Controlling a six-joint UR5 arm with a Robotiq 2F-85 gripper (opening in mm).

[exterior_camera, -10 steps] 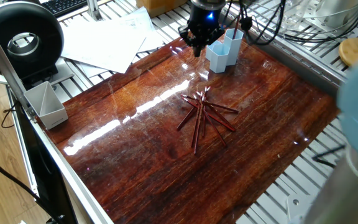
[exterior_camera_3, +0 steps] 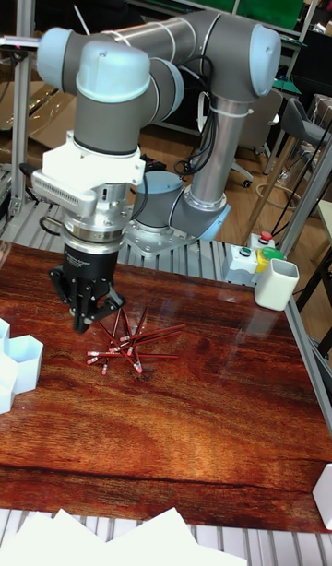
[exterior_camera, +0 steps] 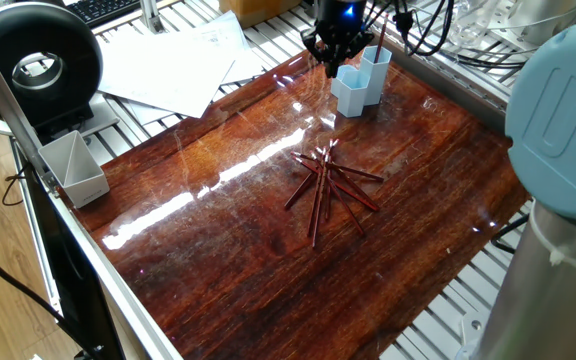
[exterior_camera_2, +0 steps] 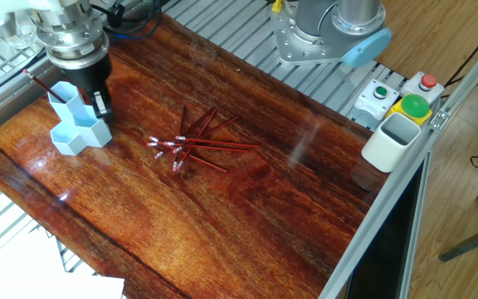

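Note:
Several dark red pencils [exterior_camera: 323, 190] lie in a crossed, fanned-out heap on the brown wooden board, their white-and-metal eraser ends bunched together. A light blue holder of joined hexagonal cups [exterior_camera_2: 80, 124] stands near the board's edge, and one pencil [exterior_camera_2: 44, 86] leans inside one of its cups. Above the board beside this holder hangs my black gripper [exterior_camera: 332, 72], apart from the heap. Its fingertips look close together, with no pencil visible between them. In the third exterior view the gripper [exterior_camera_3: 80, 327] points down, and only part of the holder [exterior_camera_3: 21, 362] shows at the left edge.
A white square cup [exterior_camera_2: 391, 143] stands at the board's edge near the push-button boxes [exterior_camera_2: 412, 106]. Another white container [exterior_camera: 74, 170] sits at the opposite side. Papers [exterior_camera: 173, 70] lie outside the board. Much of the board is bare.
Over the last second my gripper shifted slightly right and upward in exterior view 1, and the arm's blue joint cap swung left into view. The pencils and holder stayed put.

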